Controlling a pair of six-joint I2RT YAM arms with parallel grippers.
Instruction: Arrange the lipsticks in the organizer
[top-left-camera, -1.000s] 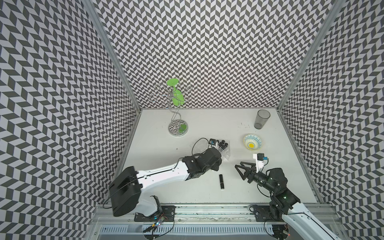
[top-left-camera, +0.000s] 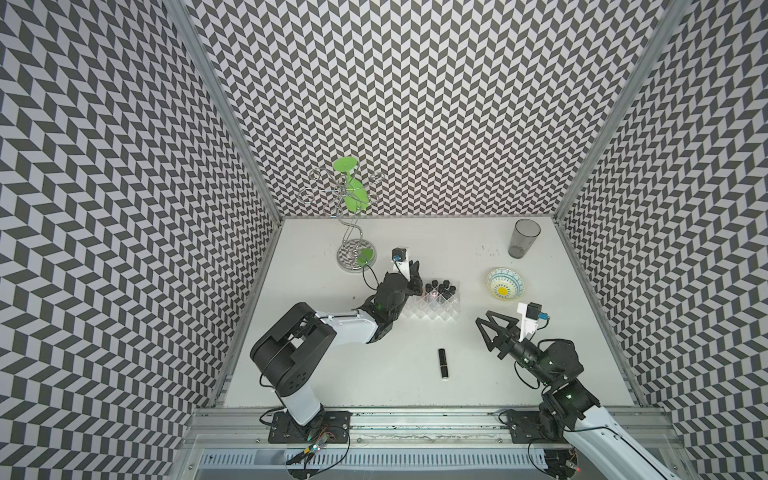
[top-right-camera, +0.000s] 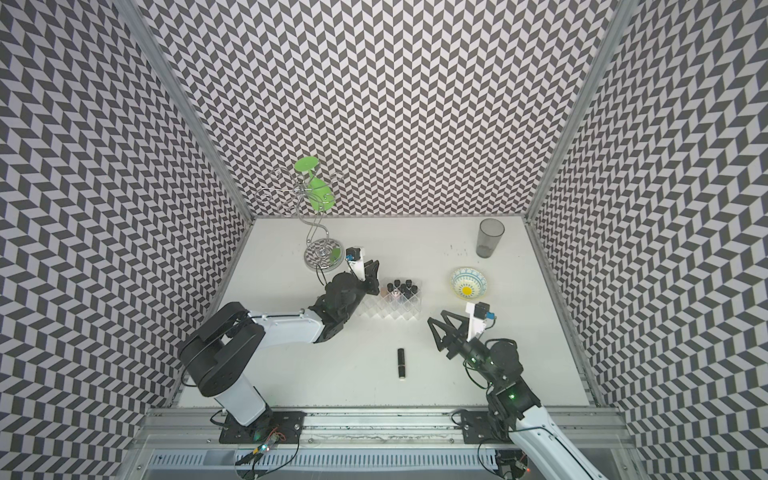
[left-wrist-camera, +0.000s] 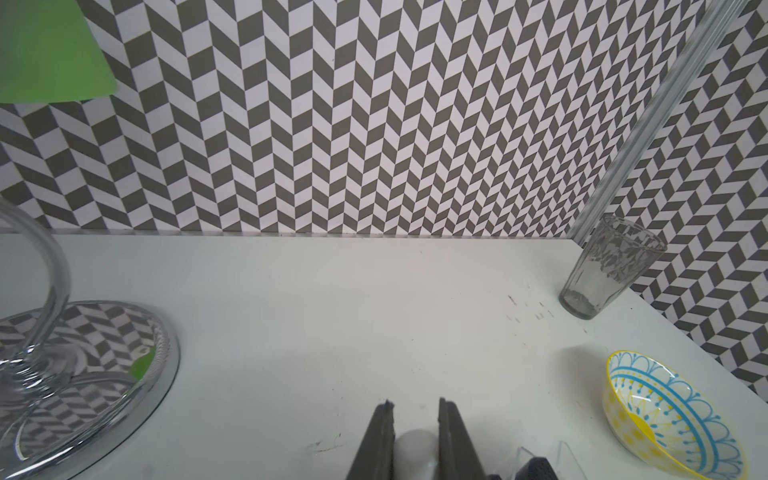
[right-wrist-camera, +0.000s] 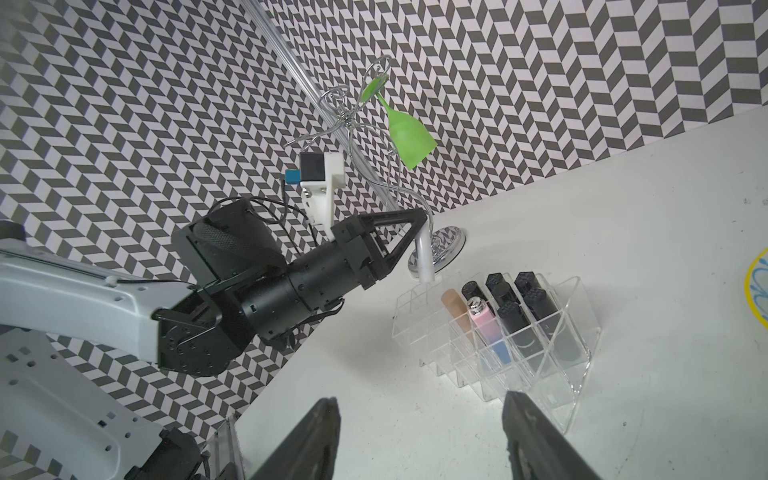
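The clear organizer (right-wrist-camera: 560, 376) holds several dark lipsticks (right-wrist-camera: 512, 320), a pink one (right-wrist-camera: 485, 318) and a tan one (right-wrist-camera: 454, 304). My left gripper is shut on a white lipstick (right-wrist-camera: 424, 256), held upright over the organizer's back left part. A black lipstick (top-left-camera: 443, 363) lies on the table in front of the organizer. My right gripper stands part open to the right of that lipstick, nothing between its fingers.
A chrome-and-green holder with a round base (top-left-camera: 345, 254) stands at back left. A patterned bowl (top-left-camera: 505, 281) and a grey glass (top-left-camera: 524, 240) are on the right. The table's middle back is clear.
My left gripper has moved back, to the organizer's left part, uncovering more of it. My right gripper has moved slightly right and back.
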